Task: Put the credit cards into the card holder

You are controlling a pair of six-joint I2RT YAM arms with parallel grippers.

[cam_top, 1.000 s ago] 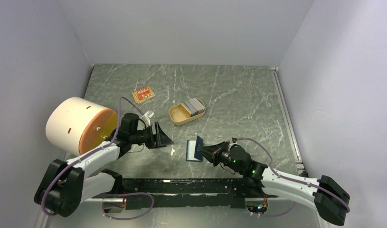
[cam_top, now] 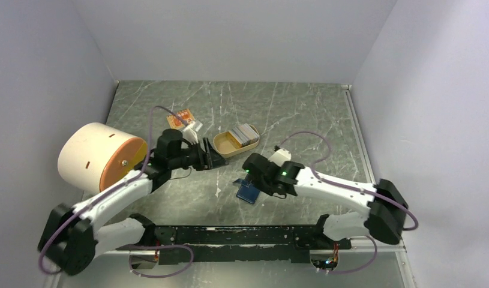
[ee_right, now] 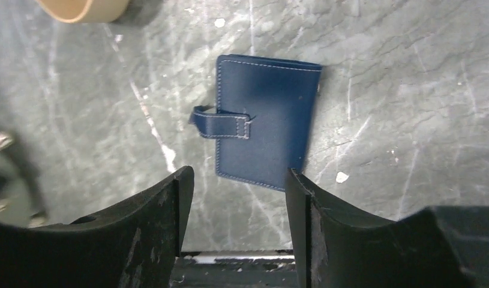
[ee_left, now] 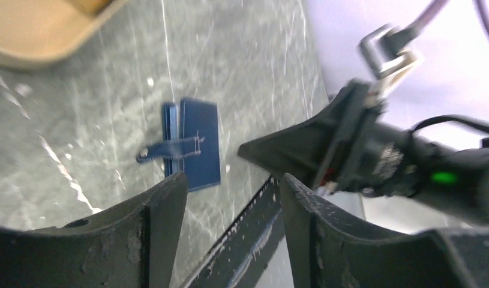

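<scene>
A navy card holder (cam_top: 248, 193) lies closed on the table, its strap loose toward the left; the right wrist view shows it whole (ee_right: 269, 126). A beige tray (cam_top: 221, 150) behind it holds a row of cards (cam_top: 245, 135). My left gripper (cam_top: 215, 157) hangs beside the tray's left front, fingers apart and empty in the left wrist view (ee_left: 233, 201). My right gripper is over the holder, open, with nothing between its fingers.
An orange card (cam_top: 180, 116) lies at the back left. A large white cylinder (cam_top: 89, 156) stands at the left. The back and right of the table are otherwise clear.
The holder's cover, raised earlier, now lies closed. My right gripper has risen from its cover to over the holder. My left gripper has moved up and back toward the tray.
</scene>
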